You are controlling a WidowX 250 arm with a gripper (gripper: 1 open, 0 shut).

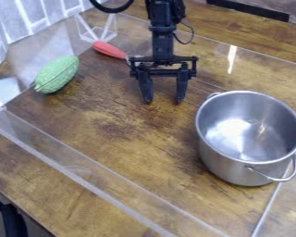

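My black gripper (163, 85) hangs upright at the top middle, low over the wooden table (114, 148), its two fingers apart with nothing visible between them. A large steel pot (247, 130) stands to its right, toward the front. A green oval object (56, 74), ridged like a vegetable, lies to the left. A red-handled utensil (108, 50) lies behind and left of the gripper, its far end partly hidden by the gripper.
Clear plastic edging (82, 171) runs along the left and front of the work area. The middle and front of the table are otherwise bare. A dark object at the lower left edge is cut off.
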